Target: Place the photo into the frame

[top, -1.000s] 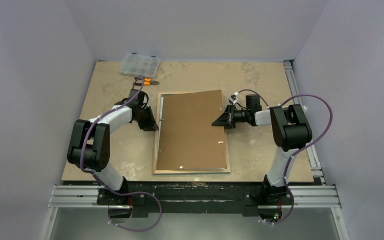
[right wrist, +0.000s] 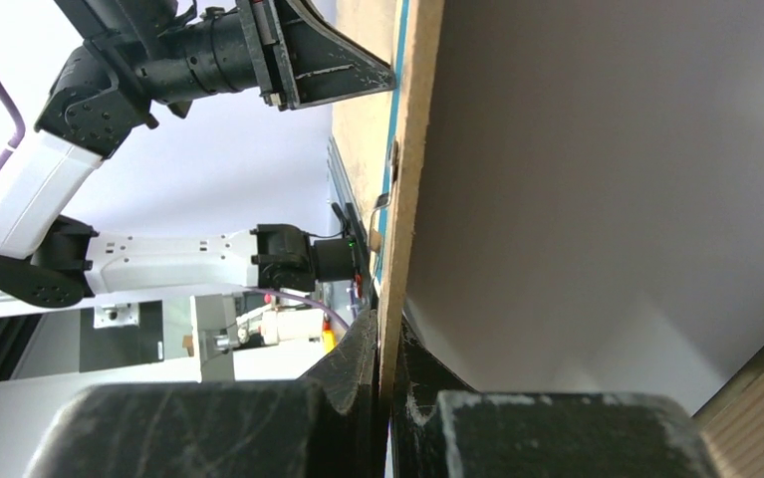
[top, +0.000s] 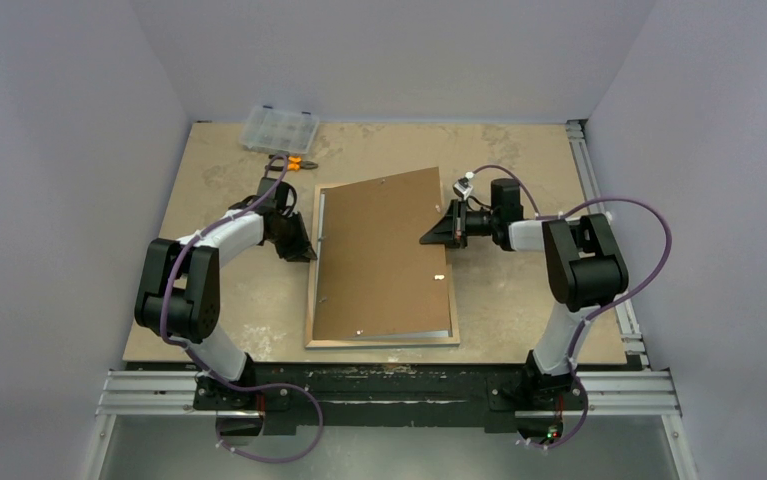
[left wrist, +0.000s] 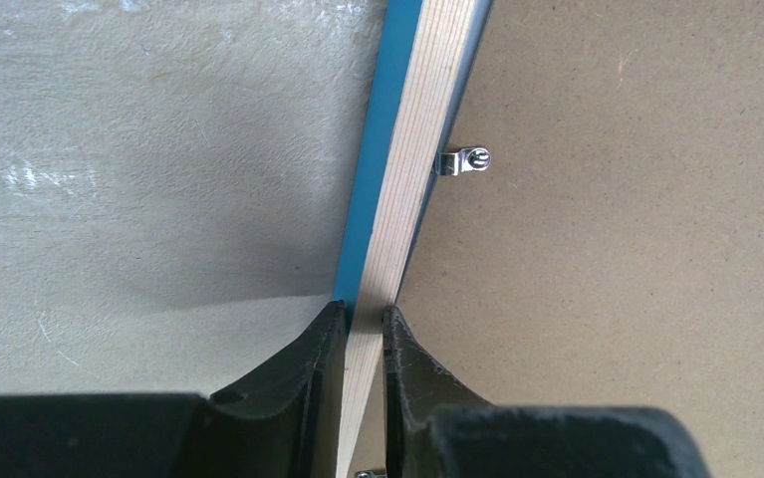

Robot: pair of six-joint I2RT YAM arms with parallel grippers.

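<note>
The wooden frame lies on the table with its brown backboard raised along the right side, white showing beneath. My left gripper is shut on the frame's left rail, a metal clip just beside it on the board. My right gripper is shut on the board's right edge, lifting it; in the right wrist view a pale surface faces up under it. I cannot tell a separate photo.
A clear organizer box and orange-handled pliers sit at the back left. Bare table surrounds the frame, with free room at front right and along the back.
My right gripper has moved slightly up and left in the top view, and the backboard's right side has risen with it. The left gripper has stayed put.
</note>
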